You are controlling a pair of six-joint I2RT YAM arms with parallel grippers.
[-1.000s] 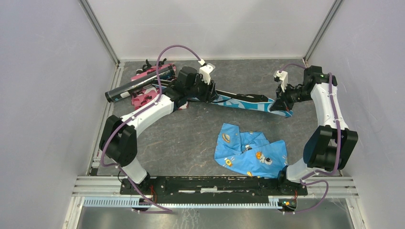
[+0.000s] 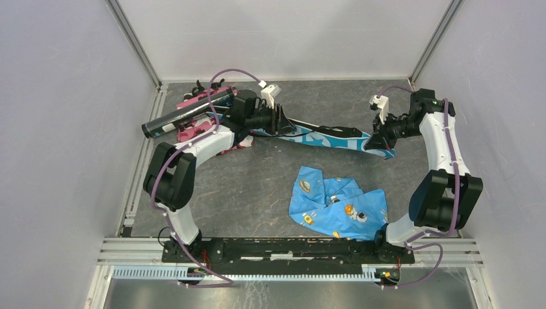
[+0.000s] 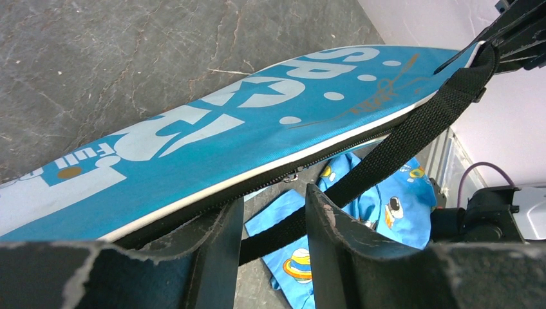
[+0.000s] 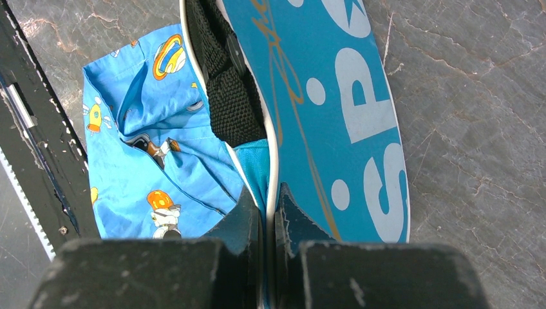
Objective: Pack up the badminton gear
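A long blue racket bag (image 2: 328,138) with white lettering (image 3: 290,96) stretches across the upper middle of the table. My right gripper (image 2: 380,141) is shut on its right end, gripping the fabric and white piping at the zipped opening (image 4: 273,161). My left gripper (image 2: 277,125) stands open over the bag's middle; in the left wrist view the black strap (image 3: 399,141) and zip run behind and between its fingers. A black tube (image 2: 174,119) lies at the left on pink bags (image 2: 192,134).
A crumpled blue cloth (image 2: 338,212) with cartoon prints lies in the front middle. Bare table shows at the front left and along the back right. Walls bound the left, right and back.
My left gripper has moved slightly left along the bag, its arm shifting too. The right gripper and the bag look unchanged.
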